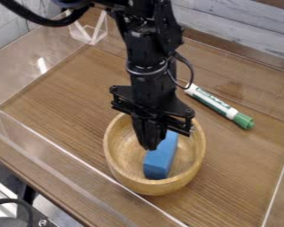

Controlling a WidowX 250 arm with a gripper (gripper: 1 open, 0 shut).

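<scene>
My black gripper (151,122) hangs down over a light wooden bowl (123,167) in the lower middle of the view. Inside the bowl lies a blue block (160,158), its upper end partly behind the gripper. The fingertips are dark and small, and I cannot make out whether they touch the block or what is between them.
A green and white marker-like stick (227,113) lies on the wooden table (56,106) to the right, behind the bowl. The left side of the table is clear. Cables run along the lower left corner and behind the arm.
</scene>
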